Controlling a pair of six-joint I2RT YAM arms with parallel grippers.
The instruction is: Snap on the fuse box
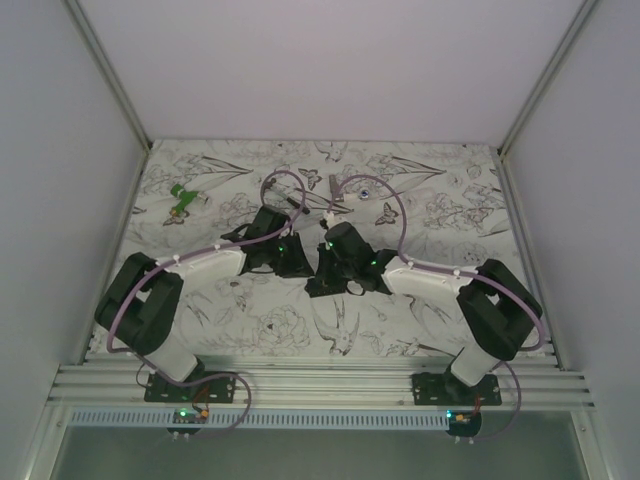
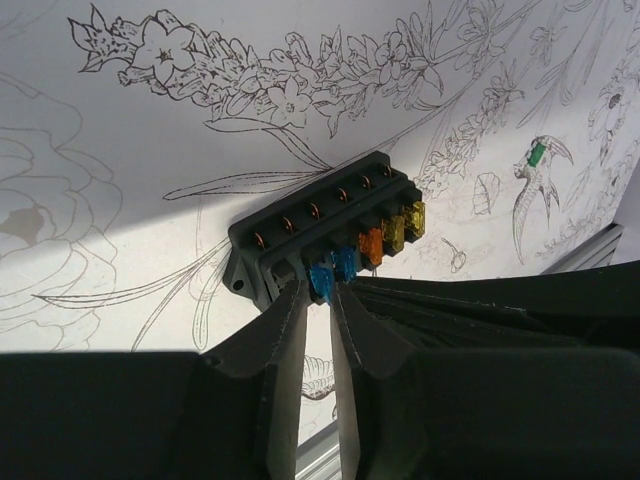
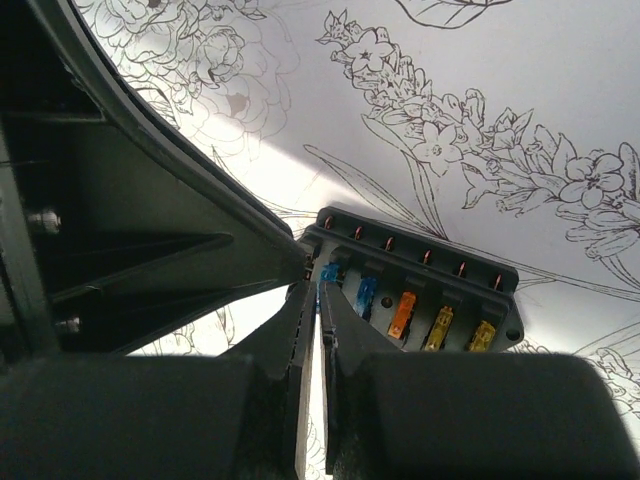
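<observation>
The black fuse box (image 2: 315, 210) lies on the patterned mat with a row of blue, orange and yellow fuses (image 3: 402, 313) along one side and empty contacts along the other. In the left wrist view my left gripper is shut, its tips at the light blue fuse at the end of the row; whether they grip it is hard to see. My right gripper has its fingertips close together at that same end, by the light blue fuse; its exact opening is unclear. The two grippers almost meet over the box.
Loose tools lie at the back middle of the table, and a green object (image 1: 183, 199) lies at the back left. The mat's front and sides around the arms are mostly clear.
</observation>
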